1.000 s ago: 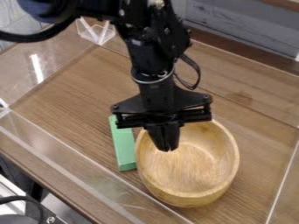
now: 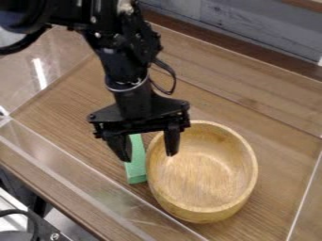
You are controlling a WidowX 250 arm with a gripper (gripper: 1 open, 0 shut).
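My black gripper (image 2: 146, 143) hangs open over the left edge of a round pale wooden bowl (image 2: 204, 179), its two fingers pointing down. Just left of the bowl a green block (image 2: 136, 169) lies on the wooden table, partly hidden under the gripper. The bowl looks empty.
The wooden table (image 2: 251, 104) is clear behind and to the right of the bowl. A clear plastic edge runs along the front left, with dark cables below it. A grey panel stands along the back.
My gripper has moved left and slightly up from over the bowl's middle to above the green block and the bowl's left rim. The bowl and block appear unmoved.
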